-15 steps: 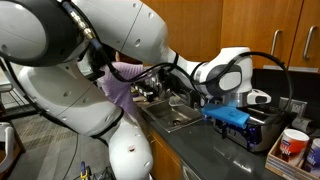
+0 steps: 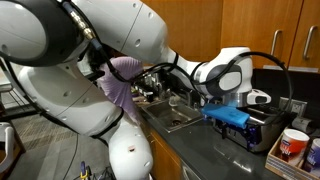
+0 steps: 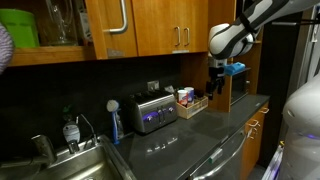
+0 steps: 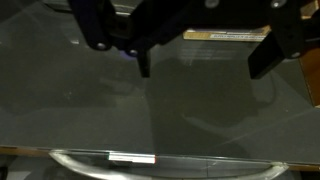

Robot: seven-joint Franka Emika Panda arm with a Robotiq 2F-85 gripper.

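Observation:
My gripper stands open above the dark countertop (image 4: pixel 190 110), its two black fingers (image 4: pixel 262 58) wide apart and nothing between them. In exterior view 2 the gripper (image 3: pixel 212 86) hangs over the right part of the counter, near a wooden crate (image 3: pixel 192 107) filled with small packages. A silver toaster (image 3: pixel 152 112) stands left of that crate against the black wall. In exterior view 1 the arm's white wrist covers part of the toaster, and a red and white container (image 2: pixel 292 145) shows in the crate at right.
A sink (image 3: pixel 85 166) with a faucet lies at the left, with a blue brush (image 3: pixel 115 122) and a clear bottle (image 3: pixel 71 132) behind it. Wooden cabinets (image 3: pixel 160 30) hang above. A curved appliance handle (image 4: pixel 160 174) runs along the counter's front edge. The counter's middle is bare.

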